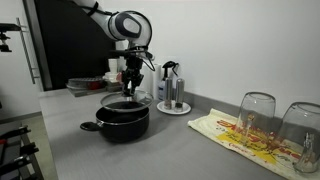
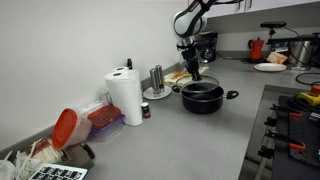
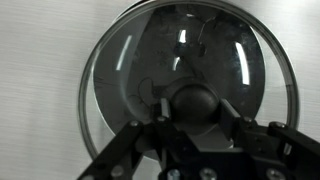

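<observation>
A black two-handled pot (image 1: pixel 122 125) stands on the grey counter. Just over its opening is a glass lid (image 1: pixel 116 101) with a dark knob (image 3: pixel 193 103), slightly tilted in exterior view 1. My gripper (image 1: pixel 128 91) comes down from above and is shut on the lid's knob. From the other side, the lid (image 2: pixel 193 86) appears at the pot's rim, over the pot (image 2: pixel 203 98); whether it touches cannot be told. In the wrist view the round glass lid (image 3: pixel 110 75) fills most of the picture, with the dark pot beneath and the rim offset from the pot's edge.
A plate with grinders (image 1: pixel 174 106) stands behind the pot. Upturned glass jars (image 1: pixel 257 112) rest on a yellow cloth (image 1: pixel 215 124) at the right. A paper towel roll (image 2: pixel 124 99) and plastic containers are along the wall. The front counter is clear.
</observation>
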